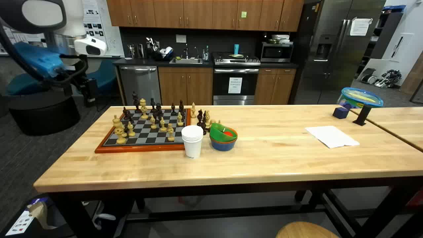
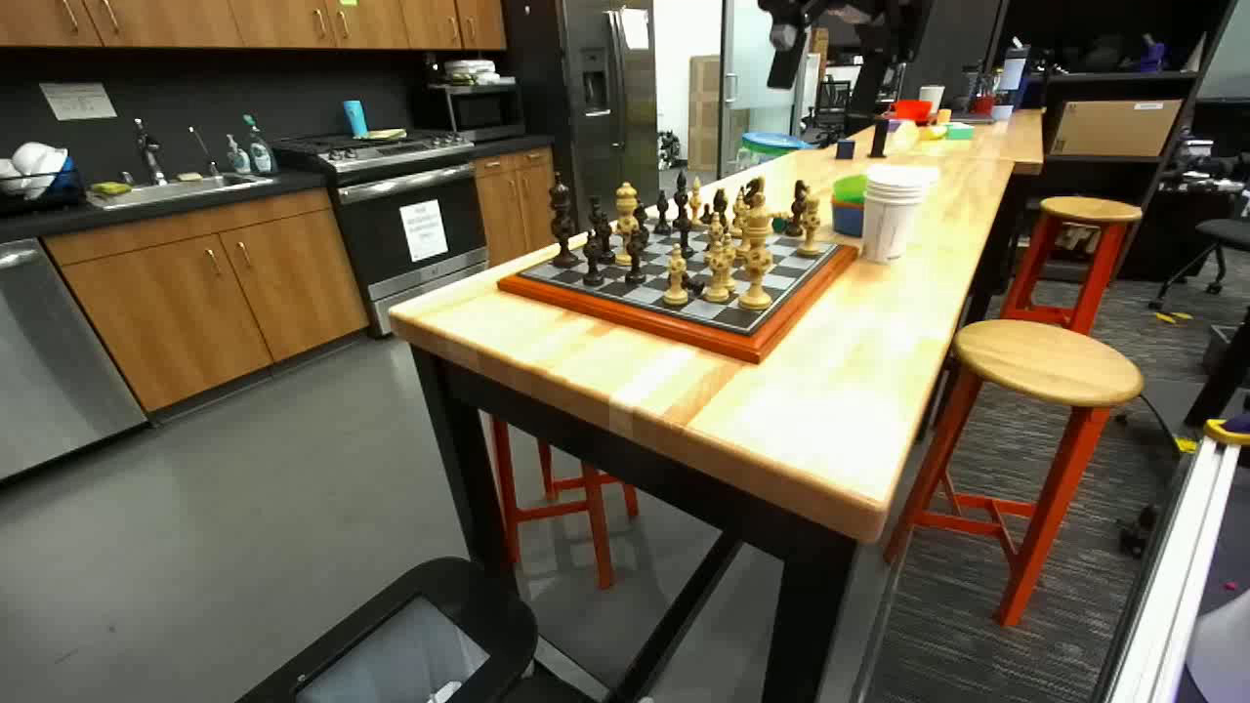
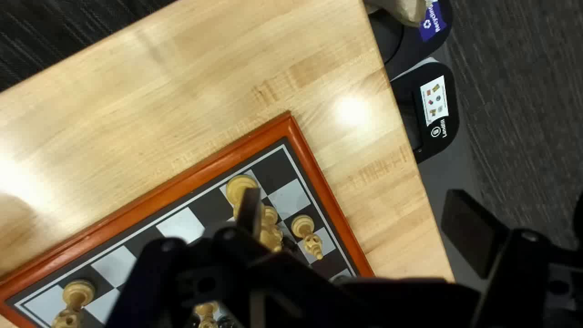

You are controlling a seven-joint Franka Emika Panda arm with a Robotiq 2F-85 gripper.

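Note:
My gripper is open, its two dark fingers wide apart and nothing between them. In the wrist view it hangs over a corner of the chessboard (image 3: 328, 188) and the table's edge. Exterior view 1 has the gripper (image 1: 90, 93) at the left, higher than the tabletop; in exterior view 2 the gripper (image 2: 828, 68) shows at the top. Light and dark chess pieces stand on the board, among them a tall light piece (image 2: 757, 264) near its corner and a light pawn-like piece (image 3: 307, 236). My gripper hides part of the board in the wrist view.
Stacked white cups (image 1: 192, 142) stand beside the board, close to nested green and blue bowls (image 1: 223, 142). White paper (image 1: 332, 136), a dark blue block (image 1: 340, 112) and a blue-lidded tub (image 1: 361, 97) lie farther right. Bare wood (image 1: 269, 138) stretches between bowls and paper.

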